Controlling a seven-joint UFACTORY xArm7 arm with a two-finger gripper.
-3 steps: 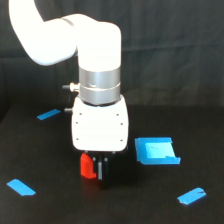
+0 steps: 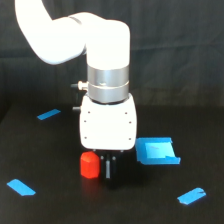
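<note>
A red block [image 2: 90,164] stands on the black table, near the middle of the view. Just to its right are the dark fingers of my gripper [image 2: 110,168], below the white hand. They sit close by the block's right side in the picture and do not cover it. Dark fingers against the dark table hide how the fingers stand.
On the right lies a blue, box-like tray [image 2: 156,151] with a pale inside. Blue tape strips mark the table at front left [image 2: 20,187], front right [image 2: 191,196] and back left [image 2: 48,114]. The front middle is clear.
The arm and gripper have shifted to the right. More of the red block now shows, where the fingers partly covered it before; the block appears nearly in the same place.
</note>
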